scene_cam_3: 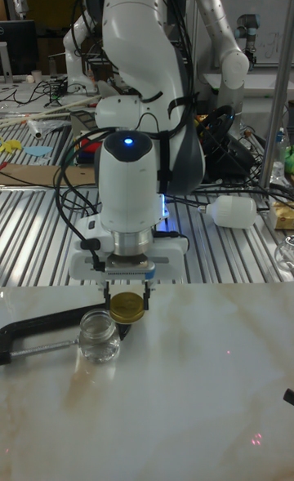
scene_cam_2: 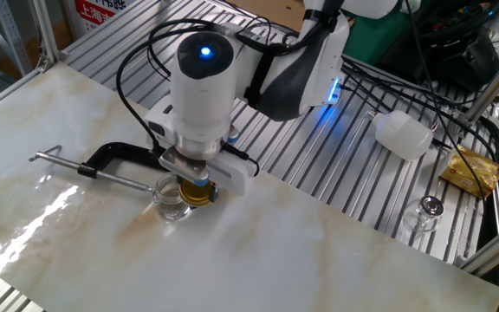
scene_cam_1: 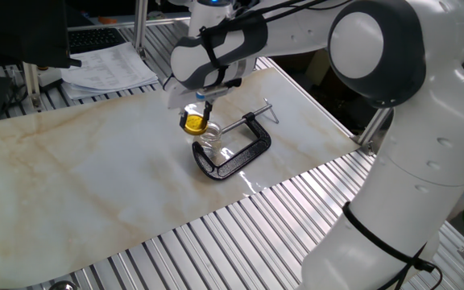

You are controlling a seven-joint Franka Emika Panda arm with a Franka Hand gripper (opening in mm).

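Observation:
A round gold lid (scene_cam_1: 194,124) is between the fingers of my gripper (scene_cam_1: 195,122), which is shut on it. In the third view the lid (scene_cam_3: 127,307) spans the gap from finger to finger. Beside and slightly below it stands a clear glass jar (scene_cam_3: 99,338), upright and without a lid on its mouth. A black C-clamp (scene_cam_1: 236,159) lies on the marbled tabletop, with its metal screw (scene_cam_2: 102,177) reaching to the jar (scene_cam_2: 171,201). From the second view, the gripper body covers part of the lid (scene_cam_2: 196,192) and of the clamp.
Papers (scene_cam_1: 111,71) lie at the back left in the first view. A white bulb-shaped object (scene_cam_2: 403,135), a small glass jar (scene_cam_2: 424,213) and a gold packet (scene_cam_2: 471,172) rest on the slatted metal base. Much of the marbled tabletop (scene_cam_1: 79,185) is clear.

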